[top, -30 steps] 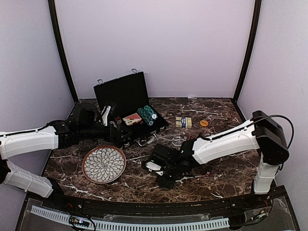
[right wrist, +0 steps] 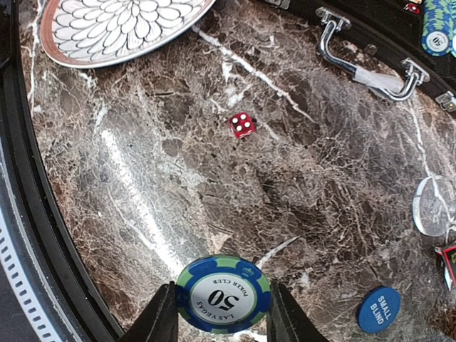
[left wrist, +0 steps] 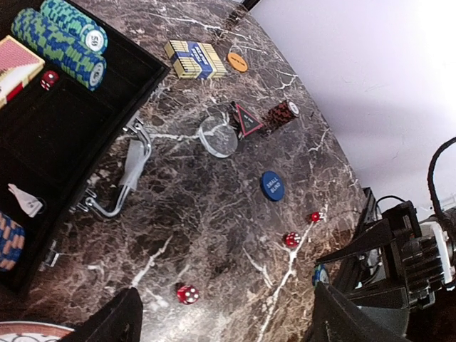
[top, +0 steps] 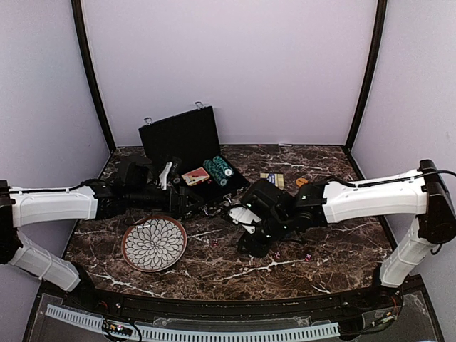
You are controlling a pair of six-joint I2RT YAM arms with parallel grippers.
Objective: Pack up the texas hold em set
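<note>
A blue-and-green chip marked 50 (right wrist: 222, 293) is pinched between the fingers of my right gripper, above the marble table. My left gripper is open and empty, close to the front of the black case (left wrist: 68, 132). Inside the open case lie green-blue chip stacks (left wrist: 60, 50), a card box (left wrist: 16, 68) and a red die. Loose on the table are red dice (left wrist: 187, 294), a blue small blind button (left wrist: 272, 186), a clear disc (left wrist: 218, 137), a black-and-red triangular piece (left wrist: 246, 120), a dark chip stack (left wrist: 283, 113), a yellow-blue card box (left wrist: 194, 59) and an orange button (left wrist: 237, 62).
A patterned plate (top: 154, 244) sits front left, below the left arm. The case's metal handle (left wrist: 132, 171) juts toward the table middle, and its lid (top: 181, 142) stands raised at the back.
My right arm has moved right and slightly up in the top view, uncovering a die in front. The left arm has shifted slightly right, toward the case front.
</note>
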